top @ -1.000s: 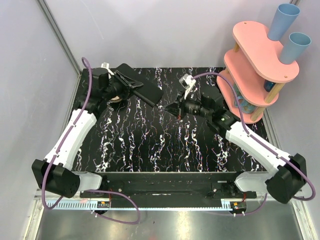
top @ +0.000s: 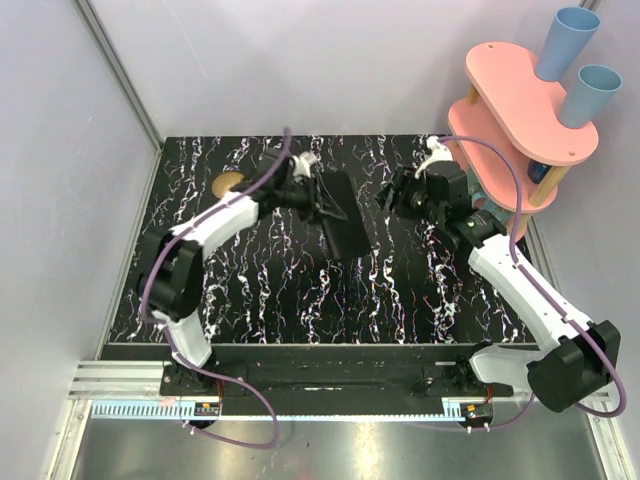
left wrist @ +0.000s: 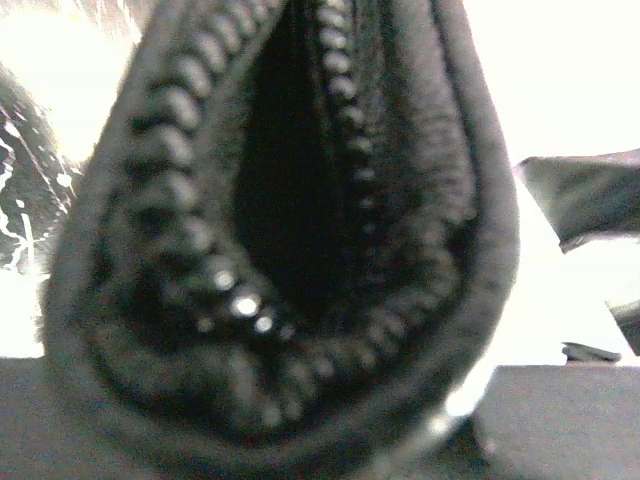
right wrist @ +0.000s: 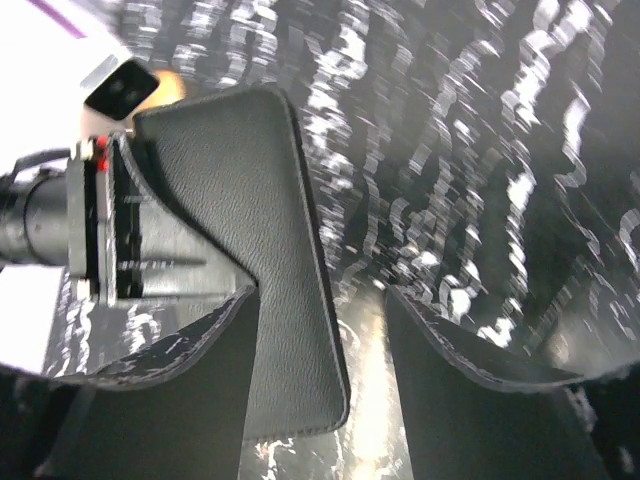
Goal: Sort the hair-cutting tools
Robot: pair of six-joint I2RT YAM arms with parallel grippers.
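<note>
A flat black zippered case [top: 345, 225] hangs over the middle of the table, with my left gripper [top: 316, 206] shut on it. In the left wrist view the case's unzipped mouth [left wrist: 290, 180] gapes toward the camera, its inside dark, and the case fills the space between the fingers. My right gripper [top: 388, 196] is to the right of the case in the top view. In the right wrist view its fingers [right wrist: 215, 370] stand apart with nothing between them; the case's broad leathery side [right wrist: 235, 180] lies beyond the left finger. No hair cutting tools are visible.
A round tan object [top: 227, 184] lies at the table's back left. A pink tiered shelf [top: 520, 100] with two blue cups [top: 566, 42] on top stands at the back right. The front half of the black marbled table [top: 290, 310] is clear.
My left gripper has swung rightward with the case, which now hangs more upright over the table's middle; the left arm is blurred. The right gripper has shifted a little to the right and back.
</note>
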